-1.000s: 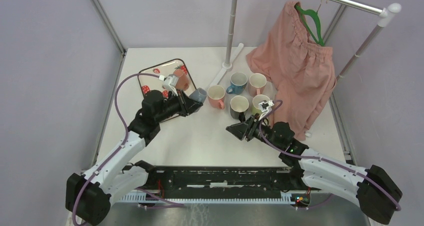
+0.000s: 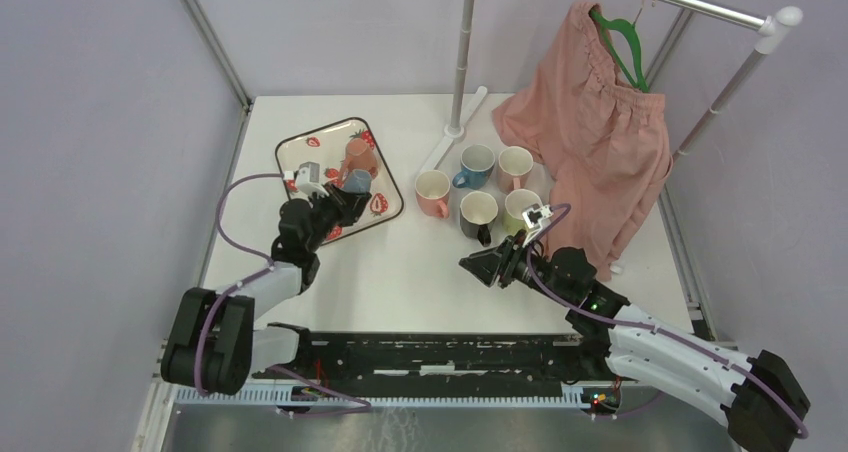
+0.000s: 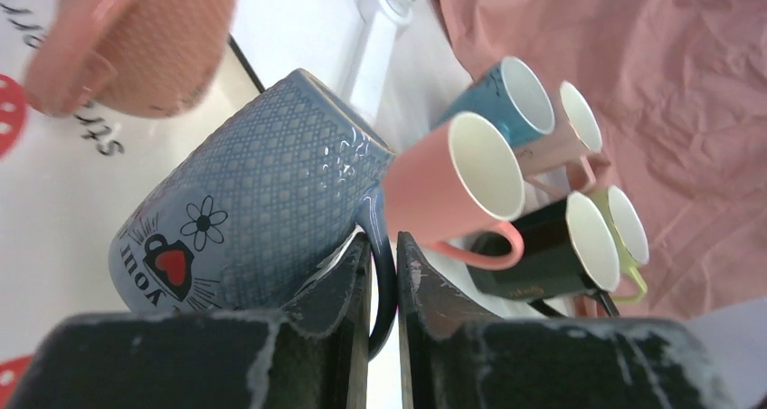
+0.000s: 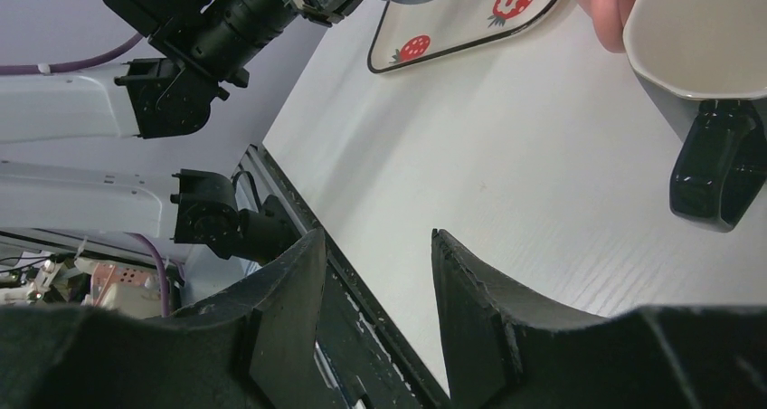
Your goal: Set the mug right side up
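Note:
My left gripper (image 2: 348, 204) is shut on the handle of a blue-grey mug (image 3: 235, 201), held tilted over the strawberry-patterned tray (image 2: 300, 147). A peach mug (image 2: 361, 155) lies on that tray behind it, close to the held mug. In the left wrist view the held mug's handle (image 3: 375, 228) runs between the fingertips. My right gripper stands open, empty, over the white table in front of the dark mug.
Several mugs stand grouped at centre right, among them a pink one (image 2: 433, 187) and a dark one (image 2: 478, 215). A rack pole (image 2: 460, 62) and hanging pink trousers (image 2: 600, 172) are behind. The front centre of the table (image 2: 400, 282) is clear.
My left gripper has carried the blue-grey mug leftward over the tray, away from the mug group. My right gripper has shifted slightly to the right.

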